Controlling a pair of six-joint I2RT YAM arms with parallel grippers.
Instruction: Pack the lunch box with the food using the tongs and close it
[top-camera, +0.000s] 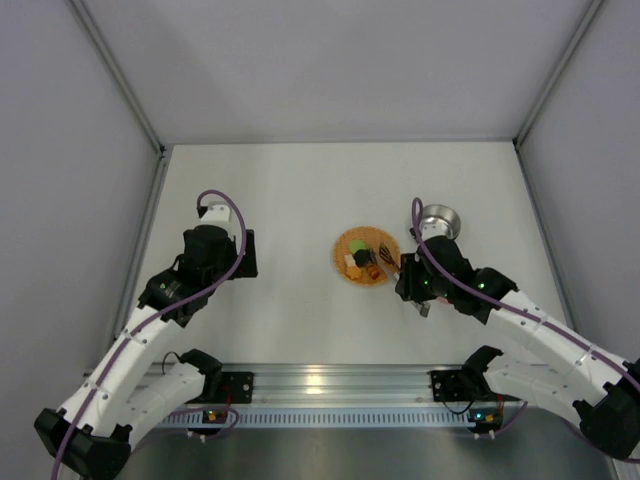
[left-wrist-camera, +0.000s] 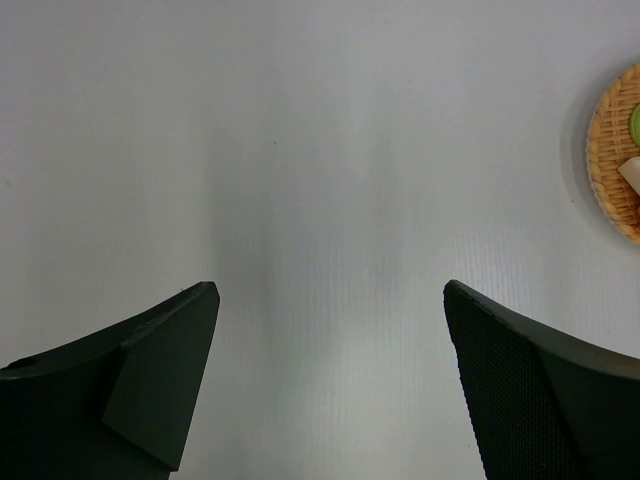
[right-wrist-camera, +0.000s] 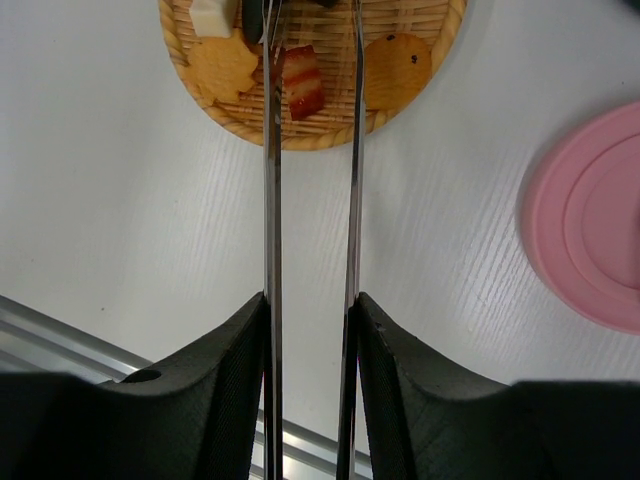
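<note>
A round woven basket (top-camera: 340, 245) lies right of centre in the top view, holding several pieces of food. Among them are a green slice (top-camera: 357, 245), an orange flower-shaped piece (right-wrist-camera: 222, 66) and a red-and-white piece (right-wrist-camera: 303, 84). My right gripper is shut on metal tongs (right-wrist-camera: 273, 210), whose two arms stand apart and reach over the basket. Their tips run past the top edge of the right wrist view. Far to the left, my left gripper stands open above bare table, with nothing between its fingers.
A pink round dish (right-wrist-camera: 548, 225) lies right of the tongs, mostly hidden by the right arm in the top view. Behind that arm stands a metal bowl (top-camera: 450, 216). The table's back is clear.
</note>
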